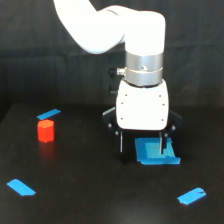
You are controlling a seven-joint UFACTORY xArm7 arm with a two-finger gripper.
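In the camera view, my white gripper (142, 147) points straight down with its two fingers spread wide. Nothing shows between them. Behind or below the gripper lies a flat blue square (156, 159), its upper part partly hidden by the hand and by the finger on the right. Whether a fingertip touches the square, I cannot tell. A small red block (46, 131) stands on the dark table at the left, well apart from the gripper.
Blue strips lie flat on the table: one strip (49, 114) behind the red block, another strip (21, 187) at the front left, and a third strip (192, 196) at the front right. The front middle of the dark table (105, 195) is clear.
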